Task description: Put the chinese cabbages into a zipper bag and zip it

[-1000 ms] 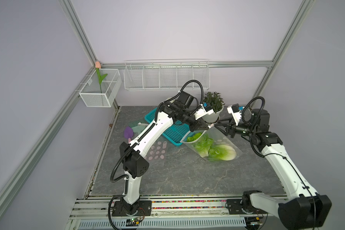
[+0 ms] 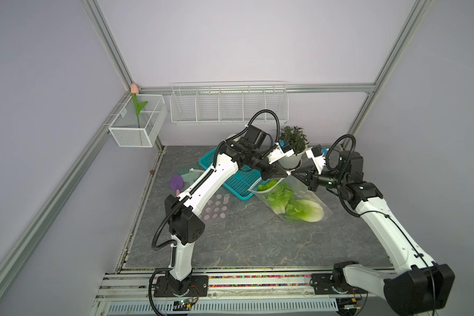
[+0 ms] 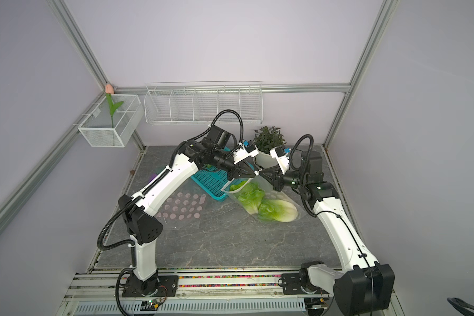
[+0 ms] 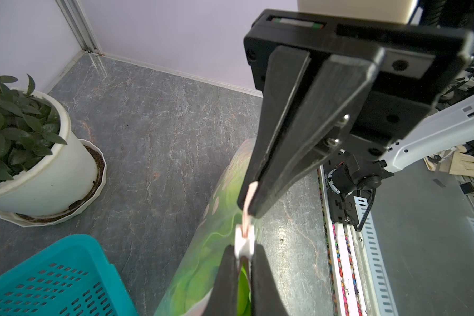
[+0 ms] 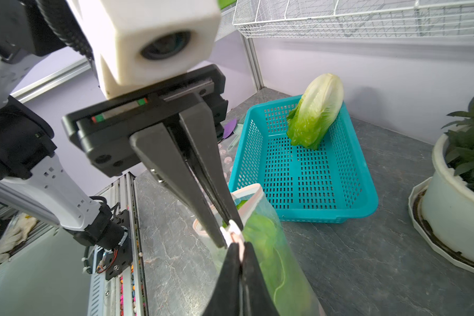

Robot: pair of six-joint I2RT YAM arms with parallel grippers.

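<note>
A clear zipper bag [image 2: 320, 213] lies on the table with leafy cabbage [image 2: 305, 209] inside, its white-rimmed mouth [image 5: 252, 192] raised where both grippers meet. My left gripper [image 2: 280, 170] is shut on the bag's rim. My right gripper [image 2: 294, 172] is shut at the same rim, its fingertips right beside the left's; whether the rim is between them is hard to tell. Another cabbage [image 5: 317, 108] sits in the teal basket [image 5: 357, 205] behind the bag.
A potted plant [image 4: 47, 173] stands at the back right of the basket. Spotted clear bags [image 3: 181, 208] and a purple item [image 2: 176, 181] lie at left. Wire racks [image 2: 229, 105] hang on the walls. The front of the table is clear.
My right gripper has moved left to the bag's rim, up against the left gripper. The left arm and the bag look nearly unchanged.
</note>
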